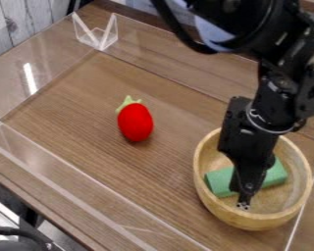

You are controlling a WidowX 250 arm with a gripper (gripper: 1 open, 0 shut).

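My gripper (243, 194) reaches down from the top right into a pale wooden bowl (288, 208) at the lower right. A green block (283, 173) lies in the bowl, partly hidden behind the black gripper. The fingertips are low over or against the block; I cannot make out anything between them, and the gripper looks shut.
A red object with a green top (134, 124) lies on the wooden table (81, 157) left of the bowl. Clear plastic pieces stand at the top left and left edge. The middle and left of the table are mostly free.
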